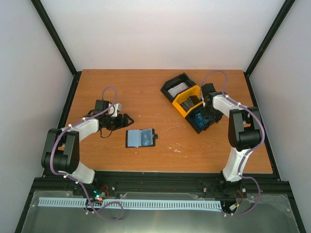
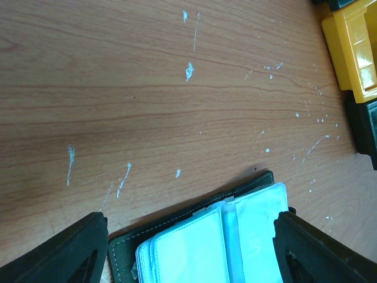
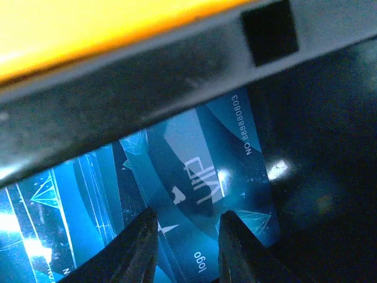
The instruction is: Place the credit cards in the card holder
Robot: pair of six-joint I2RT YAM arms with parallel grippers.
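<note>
An open card holder [image 1: 140, 138] with clear blue sleeves lies at the table's middle front; in the left wrist view it [image 2: 209, 247] sits below my left gripper, which is open with nothing between its fingers. Blue credit cards [image 1: 200, 119] lie in the front black compartment at the right. My right gripper is down in that compartment, part open, its fingertips over the cards [image 3: 194, 165]; whether they touch cannot be told.
The compartments stand in a slanted row: a black one [image 1: 169, 82] with white items at the back, a yellow one [image 1: 181, 108] in the middle, the black one at the front. The wooden table [image 1: 146, 97] is clear between the left arm and the row.
</note>
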